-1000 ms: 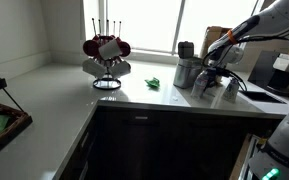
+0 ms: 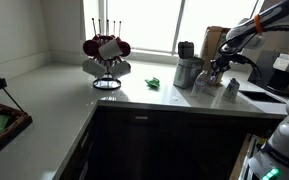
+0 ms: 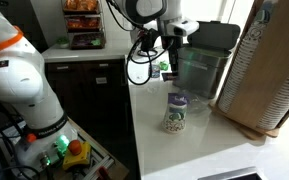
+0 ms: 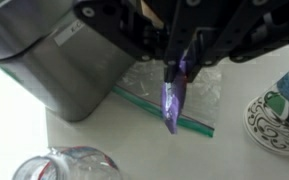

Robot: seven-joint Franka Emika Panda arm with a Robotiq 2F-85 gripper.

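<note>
In the wrist view my gripper is shut on a slim purple object (image 4: 173, 104), which points downward from between the fingers. Below it, a clear zip bag (image 4: 196, 98) with a green seal lies on the white counter. I cannot tell whether the purple object touches the bag. In the second exterior view the black gripper (image 3: 168, 46) hangs above the counter, beside a grey bin. From the first exterior view, the gripper (image 2: 220, 68) is small at the right end of the counter, and what it holds is too small to make out.
The grey metal bin (image 4: 59, 62) stands close on the left of the wrist view. To the right is a patterned cup (image 4: 277, 115), and a clear container (image 4: 68, 165) is at lower left. A green item (image 2: 152, 83) lies farther along the counter, with open surface left of it.
Over the last second the arm has risen at the right end of the counter, and the gripper is higher above the things there. The rest of the counter looks the same.
</note>
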